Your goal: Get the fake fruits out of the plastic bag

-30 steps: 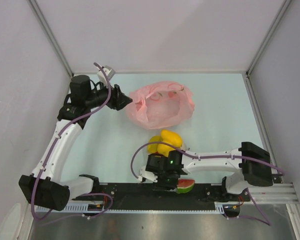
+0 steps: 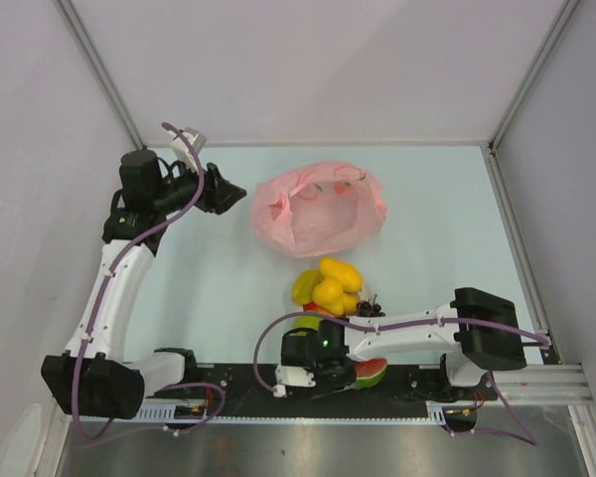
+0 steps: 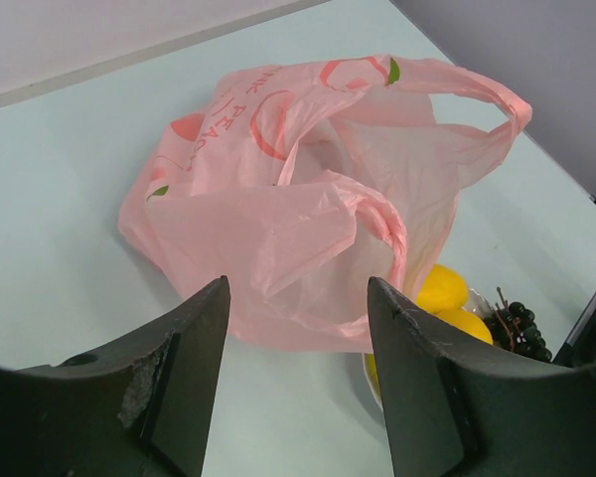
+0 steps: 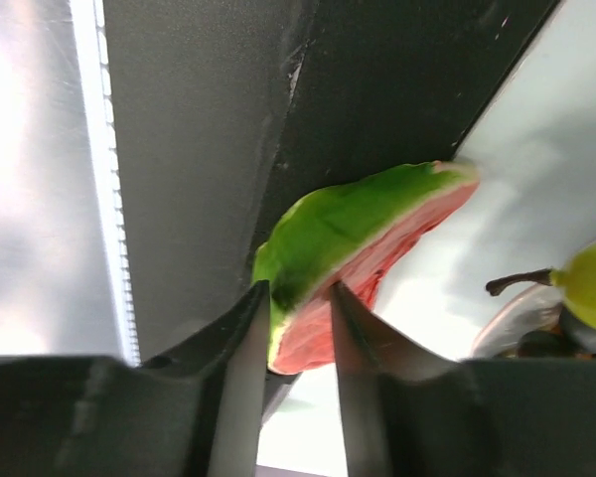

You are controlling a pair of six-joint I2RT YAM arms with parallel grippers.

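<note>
The pink plastic bag (image 2: 323, 214) lies crumpled at the back middle of the table, its mouth spread; no fruit shows inside it. To its left, my left gripper (image 2: 236, 194) hangs clear of it. In the left wrist view the fingers (image 3: 201, 328) stand apart with nothing between them, the bag (image 3: 258, 234) beyond. A watermelon slice (image 4: 353, 234) rests across the dark strip at the table's front edge. My right gripper is over its near end, fingers part open; whether the fingers touch the rind cannot be told.
A dish holding yellow fruits (image 2: 340, 275) and dark grapes (image 2: 370, 308) stands in front of the bag, partly hidden by the right arm. A yellow-green fruit (image 4: 591, 288) with a stem shows there too. Table to the left and right is bare.
My left gripper has drawn back to the left, away from the bag. The right arm has shifted slightly left and towards the front edge. The bag looks unmoved.
</note>
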